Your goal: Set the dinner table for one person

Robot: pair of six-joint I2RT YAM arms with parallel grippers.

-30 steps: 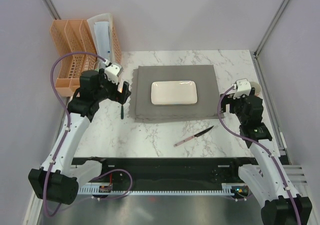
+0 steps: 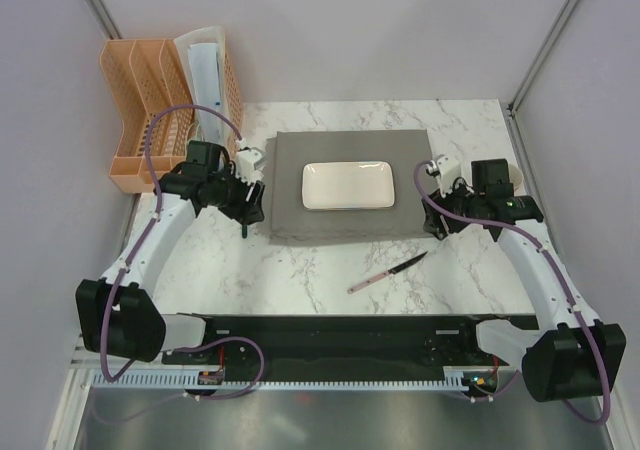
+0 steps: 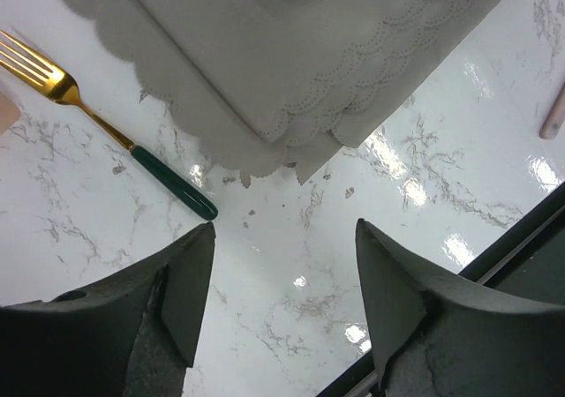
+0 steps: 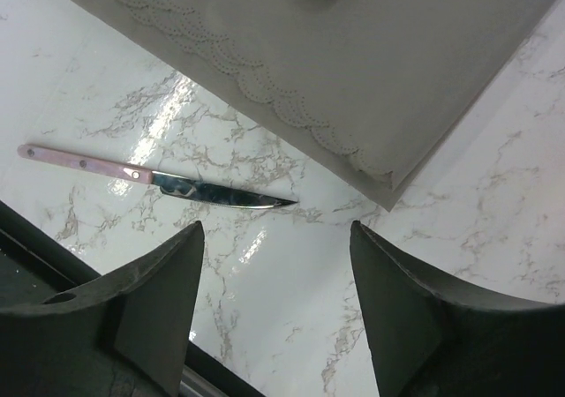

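Note:
A white rectangular plate rests on the grey scalloped placemat in the top view. Left of the mat lies a gold fork with a green handle, largely covered by my arm from above. My left gripper hangs near the mat's front-left corner, past the handle's end, its fingers apart and empty. In front of the mat lies a knife with a pink handle, its blade tip toward the right. My right gripper is open above the marble, near that tip and the mat's front-right corner.
An orange rack stands at the back left, holding a pale upright item. At the right edge a whitish round object is partly hidden behind my right arm. Bare marble lies at the front left.
Both grippers have turned to point more downward. The left one has come forward toward the mat's front-left corner, and the right one forward and left. Plate, mat and knife have stayed put.

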